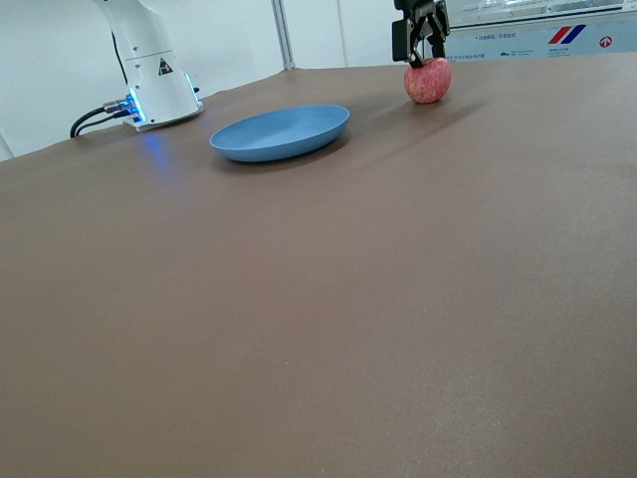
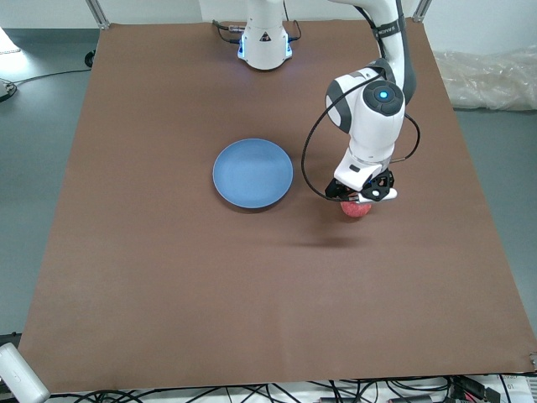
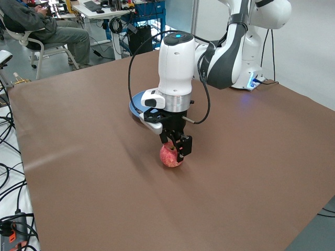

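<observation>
A red apple (image 2: 356, 210) (image 1: 428, 82) (image 3: 168, 157) rests on the brown table. My black gripper (image 1: 418, 45) (image 3: 172, 149) is lowered right onto it, its fingers at the apple's upper part on either side; whether they are closed on it is unclear. In the left view the gripper mostly hides the apple. A blue plate (image 2: 252, 173) (image 1: 279, 132) lies empty beside it, to the left in the left and top views; in the right view it is partly hidden behind my arm.
The brown table (image 2: 252, 302) is otherwise bare. The arm's white base (image 2: 264, 46) stands at the back. Cables run along the near edge in the left view, and a person sits beyond the table in the right view.
</observation>
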